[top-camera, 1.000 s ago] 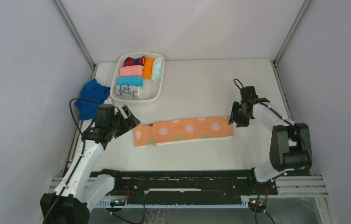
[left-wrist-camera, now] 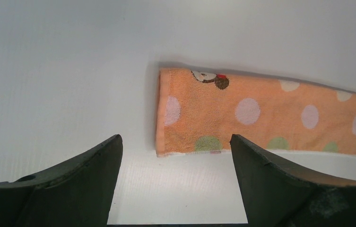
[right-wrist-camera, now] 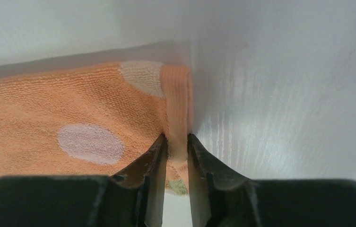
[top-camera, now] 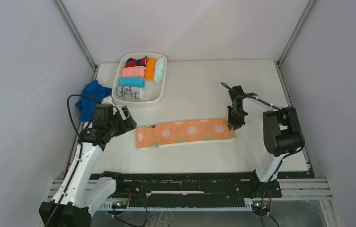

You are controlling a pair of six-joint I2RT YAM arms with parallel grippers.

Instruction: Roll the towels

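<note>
An orange dotted towel [top-camera: 185,130] lies folded into a long strip across the middle of the table. At its right end my right gripper pinches the upright edge band [right-wrist-camera: 178,94], a fingertip on either side of it, and the towel creases there. My left gripper hovers beyond the towel's left end in the top view, its fingers wide apart with nothing between them; the left wrist view shows that end lying flat below.
A white bin [top-camera: 157,96] at the back left holds several rolled towels. A blue cloth [top-camera: 92,96] lies heaped at the left edge. The table behind and in front of the towel is clear.
My right gripper has moved left onto the towel's right end and taken its edge between the fingertips. The left gripper drew back slightly to the left.
</note>
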